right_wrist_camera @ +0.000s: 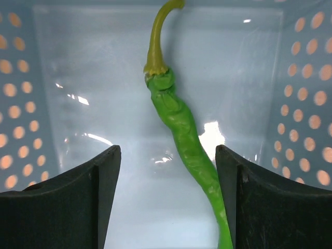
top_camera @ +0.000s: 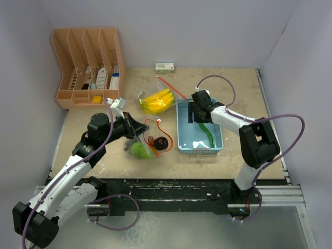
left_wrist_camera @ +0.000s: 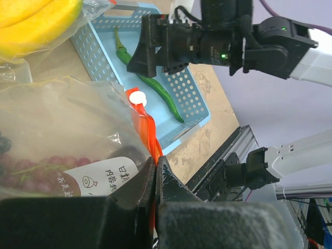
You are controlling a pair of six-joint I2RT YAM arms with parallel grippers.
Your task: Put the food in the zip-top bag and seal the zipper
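Note:
My left gripper is shut on the orange zipper edge of a clear bag [top_camera: 153,145] holding green and dark food; the left wrist view shows grapes in it. My right gripper is open over a green chili pepper [right_wrist_camera: 187,140] lying in the blue basket [right_wrist_camera: 31,78], the pepper visible between and beyond its fingertips, not held. A second zip bag [top_camera: 158,104] with yellow bananas lies at the back, left of the basket.
A peach-coloured divided organiser [top_camera: 83,52] stands at the back left. A small box [top_camera: 164,67] sits at the back edge. The table is clear along the front and to the right of the basket.

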